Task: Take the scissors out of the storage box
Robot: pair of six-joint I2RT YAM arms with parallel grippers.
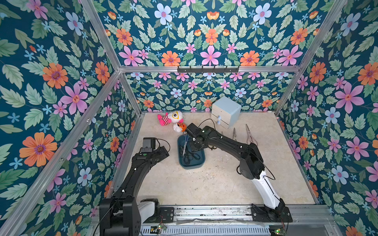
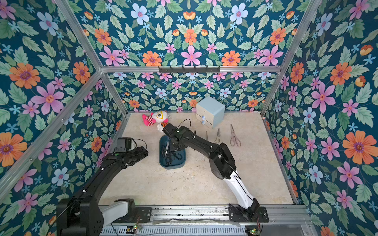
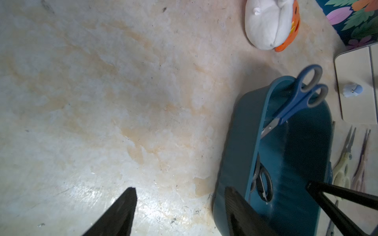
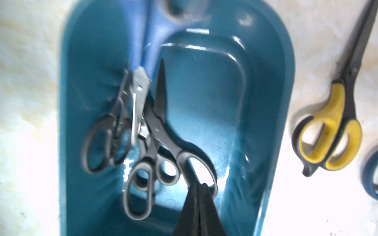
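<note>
The teal storage box stands mid-table with several scissors inside. Its blue-handled scissors lean steeply, handles up at the far rim and blades down in the box. Dark scissors with grey-edged handles lie on the floor of the box, beside other grey-handled scissors. My right gripper is over the box, tips together, nothing between them; in its view the tips overlap the edge of a dark handle, outside the fingers. Left of the box, my left gripper stands open and empty.
Yellow-and-black scissors lie right of the box, with pink-handled scissors farther right. A small drawer cabinet and plush toys stand behind. The front of the table is clear.
</note>
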